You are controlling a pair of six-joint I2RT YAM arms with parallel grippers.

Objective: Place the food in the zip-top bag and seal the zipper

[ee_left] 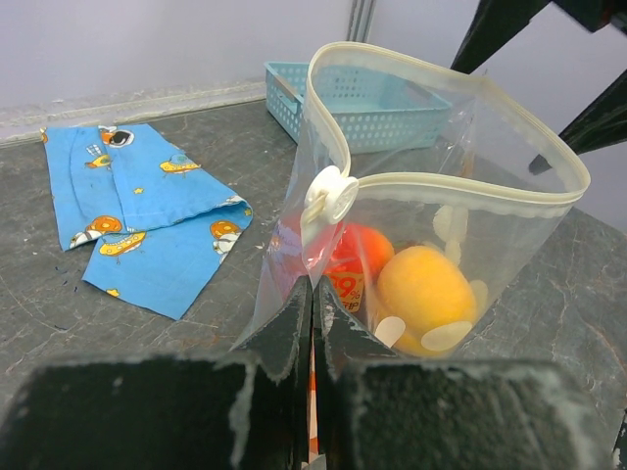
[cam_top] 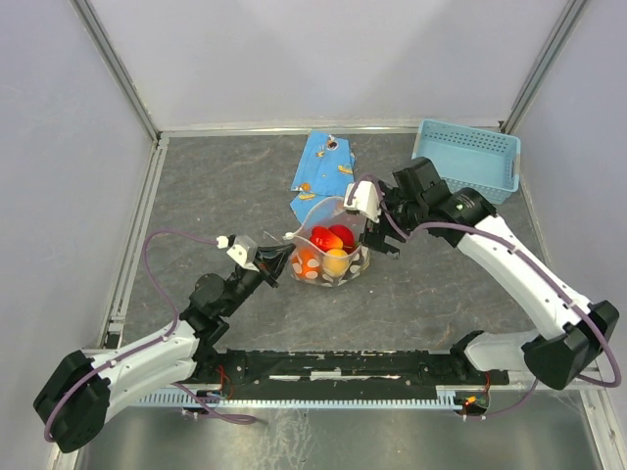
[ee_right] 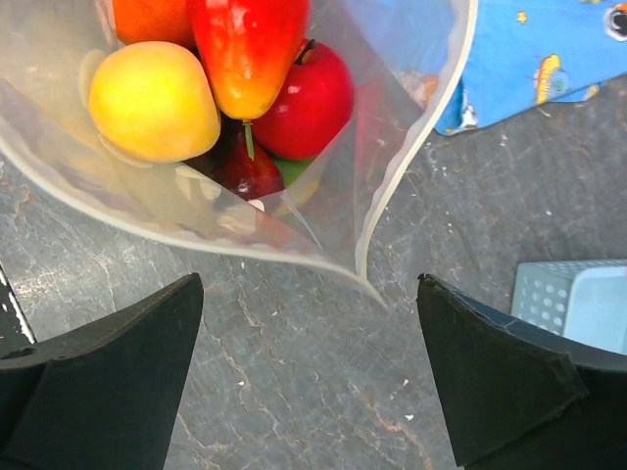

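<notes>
The clear zip top bag point(cam_top: 330, 273) stands upright near the table's middle, its mouth wide open. Inside lie several toy foods, among them a yellow peach point(ee_right: 155, 102), a red apple point(ee_right: 310, 100) and a red-orange mango point(ee_right: 249, 49). My left gripper is shut on the bag's side, just below the white zipper slider point(ee_left: 332, 196). My right gripper is open at the bag's right side, with the corner of the bag's rim point(ee_right: 361, 279) reaching toward the gap between its fingers, gripped by neither.
A blue patterned cloth point(cam_top: 322, 168) lies flat behind the bag. At the back right stands an empty light-blue basket point(cam_top: 467, 157). Bare grey table point(cam_top: 206, 186) stretches to the left, and the front is also free.
</notes>
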